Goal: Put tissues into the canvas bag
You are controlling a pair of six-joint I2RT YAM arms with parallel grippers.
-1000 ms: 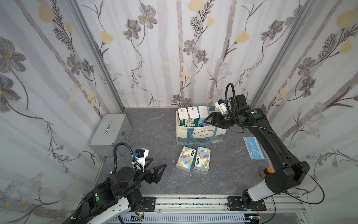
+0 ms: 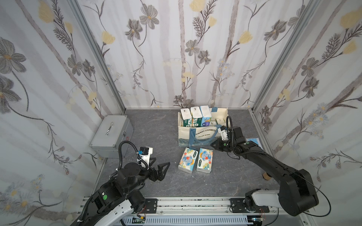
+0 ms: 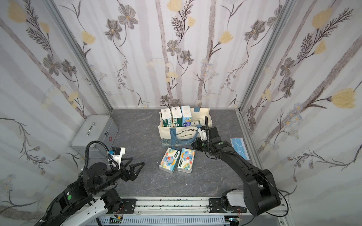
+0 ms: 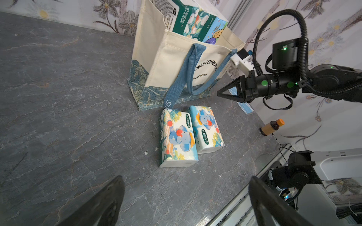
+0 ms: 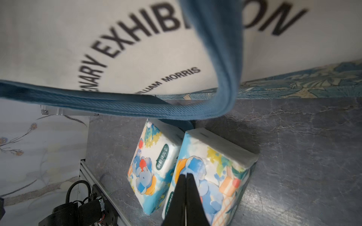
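Observation:
The canvas bag stands upright at the back, with several tissue packs inside. Two cartoon tissue packs lie flat in front of it, the left one and the right one. My right gripper is shut, nothing seen between its fingers, hanging just in front of the bag's blue strap above the right loose pack. My left gripper stands open over the table at the front left, apart from the packs.
A grey metal case sits at the back left. A blue mask lies on the right, and a brown bottle stands at the right edge. The middle left of the table is clear.
My right gripper has come down from over the bag's top to low at its front. My left arm has shifted slightly toward the back and right. The packs have not moved.

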